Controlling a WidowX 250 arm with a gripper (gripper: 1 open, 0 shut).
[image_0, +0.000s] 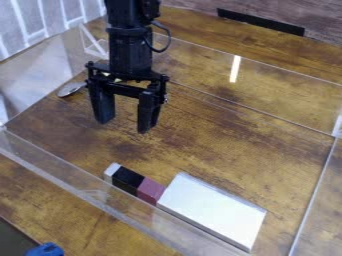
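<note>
The black gripper (124, 112) hangs from the arm in the upper left of the camera view, above the wooden floor of a clear-walled bin. Its two fingers stand apart, open, with nothing seen between them. Low in the bin lie a black and maroon block with a pale end (134, 183) and a white rectangular panel (211, 210) beside it. A small silver object (72, 90) lies at the left behind the gripper, partly hidden.
Clear walls (54, 180) border the bin. The middle and right of the floor (254, 140) are bare. A blue object (44, 248) sits outside at the lower left corner.
</note>
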